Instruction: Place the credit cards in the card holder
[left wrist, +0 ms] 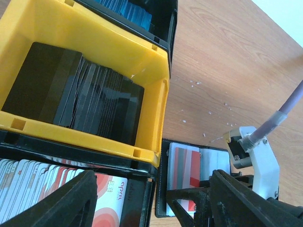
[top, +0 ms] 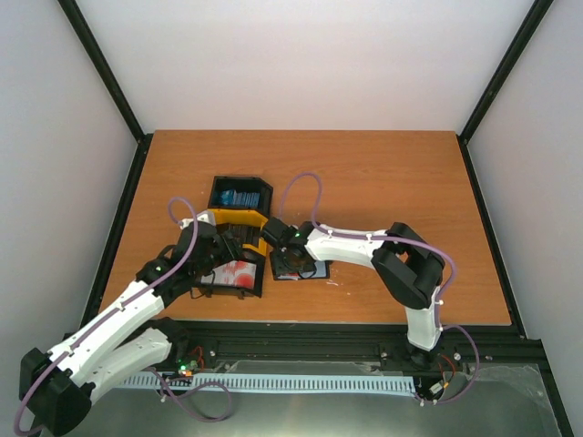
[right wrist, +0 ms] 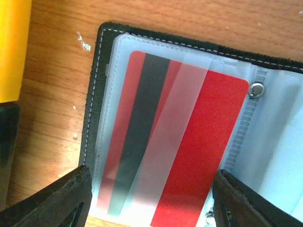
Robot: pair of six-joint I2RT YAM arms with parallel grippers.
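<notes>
The card holder (right wrist: 99, 85) lies spread on the table, dark with stitched edges and clear sleeves inside. In its left sleeve, a red card (right wrist: 203, 142) with a dark stripe shows through the plastic in the right wrist view; the sleeve on the right looks pale. My right gripper is open above that left sleeve, its fingers on either side and nothing between them. Over the front black bin, my left gripper stands open and empty. White and red cards (left wrist: 42, 182) stand in a row in this bin.
A yellow bin (left wrist: 156, 109) with dark cards (left wrist: 102, 99) sits behind the front bin. Beyond it, a black bin (top: 219, 182) holds blue cards (top: 239, 198). The table right of the holder is clear.
</notes>
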